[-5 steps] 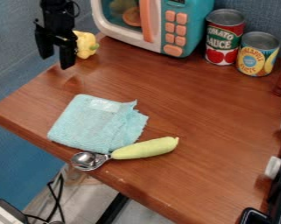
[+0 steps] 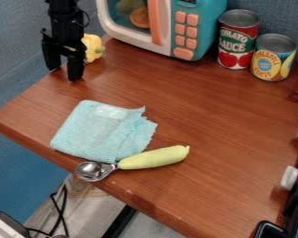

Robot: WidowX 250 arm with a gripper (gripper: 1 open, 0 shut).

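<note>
My black gripper [image 2: 63,61] hangs at the back left corner of the wooden table, its fingers pointing down and apart. Just behind it, partly hidden, is a yellow object [image 2: 93,46], possibly a pepper or toy. A folded light-blue cloth [image 2: 101,128] lies on the left part of the table, with a scoop [image 2: 96,170] with pale yellow-green handle [image 2: 154,156] in front of it.
A teal toy microwave [image 2: 188,19] stands at the back. A tomato sauce can [image 2: 237,42] and a smaller can [image 2: 271,61] are at back right. Black equipment [image 2: 292,204] borders the right edge. The table's middle [image 2: 213,121] is clear.
My gripper has shifted very slightly at the back left. The objects on the table look unmoved.
</note>
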